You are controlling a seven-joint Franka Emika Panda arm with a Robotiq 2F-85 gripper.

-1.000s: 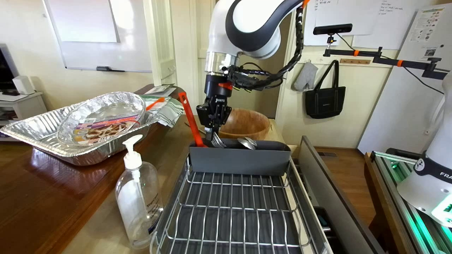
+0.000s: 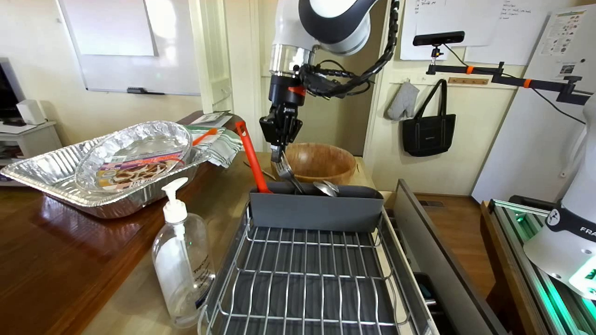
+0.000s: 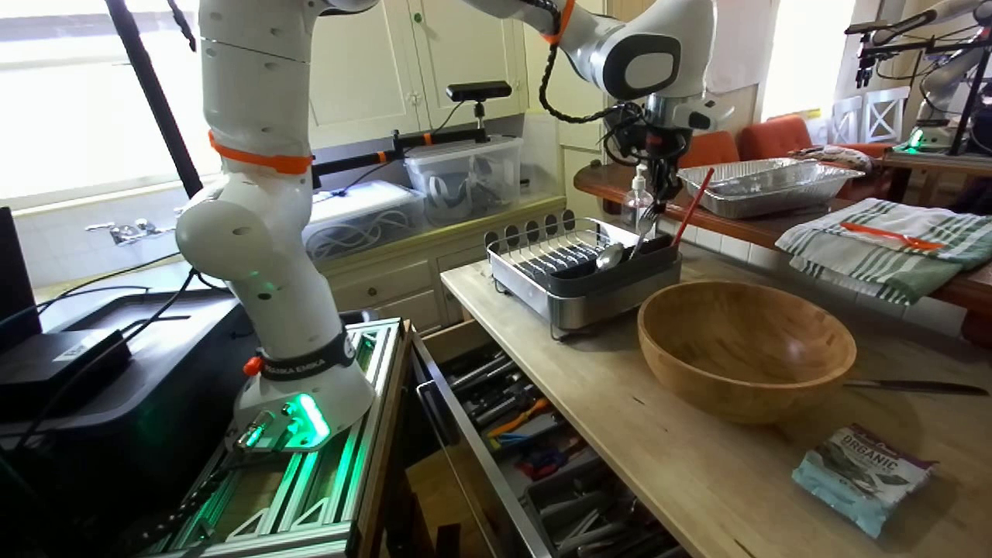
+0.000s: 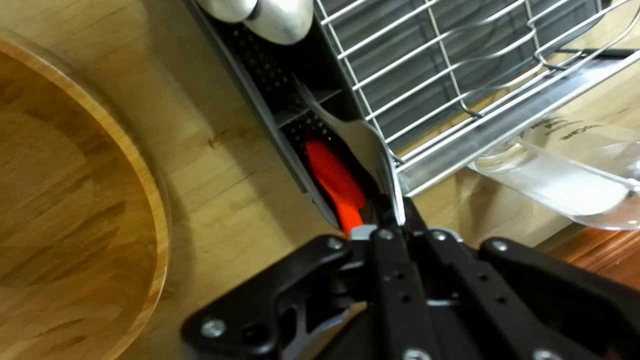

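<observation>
My gripper is shut on the tined end of a silver fork (image 4: pixel 358 139), seen in the wrist view. The fork slants, its handle end still down inside the dark utensil holder (image 2: pixel 315 211) of the dish rack. In exterior view 1 the fork (image 2: pixel 286 170) stands out above the holder's rim, with my gripper (image 2: pixel 277 153) over it. Beside it a red-handled utensil (image 2: pixel 254 159) leans in the same holder. Spoons (image 4: pixel 280 19) rest farther along the holder.
A wooden bowl (image 3: pixel 744 344) stands beside the rack on the counter. The wire rack (image 2: pixel 313 279) is empty. A pump bottle (image 2: pixel 183 262) stands close to the rack. An open drawer (image 3: pixel 521 437) of utensils lies below the counter; a snack packet (image 3: pixel 865 476) sits near the bowl.
My gripper has risen, and the fork has come up with it, showing more of its length above the holder. The red-handled utensil and spoons have stayed put.
</observation>
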